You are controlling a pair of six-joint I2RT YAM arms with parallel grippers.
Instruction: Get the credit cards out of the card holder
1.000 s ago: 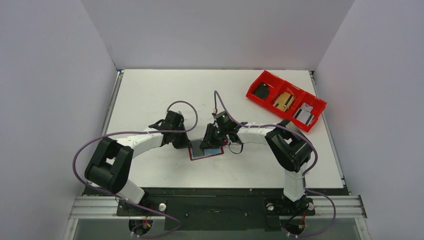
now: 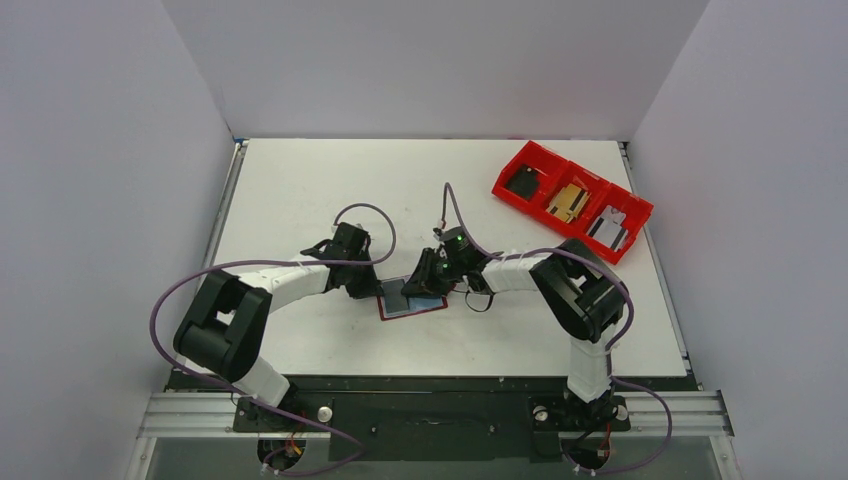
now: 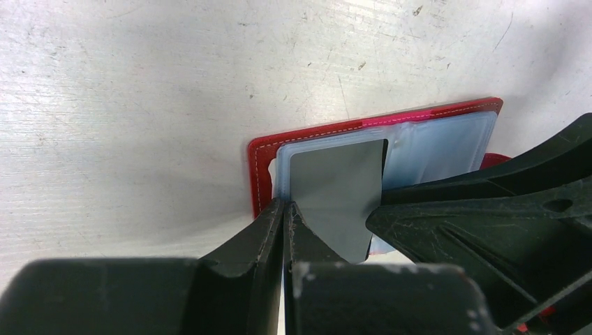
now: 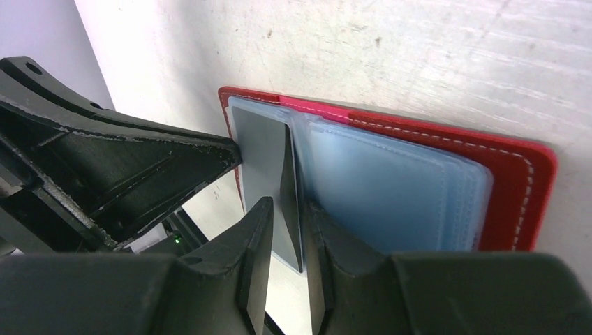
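Note:
The red card holder (image 2: 430, 309) lies unfolded on the table, its clear bluish sleeves (image 4: 391, 181) facing up. A dark grey card (image 3: 335, 181) sits in the sleeve on the left half. At that sleeve's left edge, my left gripper is shut; whether a thin bit of sleeve is between its tips cannot be seen. My right gripper is part open at the card's right edge, near the fold, its fingers (image 4: 260, 234) on either side of the raised sleeve and card edge. No firm hold shows there.
At the back right stands a red bin (image 2: 598, 188) with compartments holding a dark card (image 2: 523, 181), tan cards (image 2: 568, 203) and white-and-dark cards (image 2: 607, 229). The back and left of the white table (image 2: 300, 190) are otherwise clear.
My right gripper has shifted slightly to the right in the top view, its cable swinging with it. The left gripper and card holder stay almost where they were.

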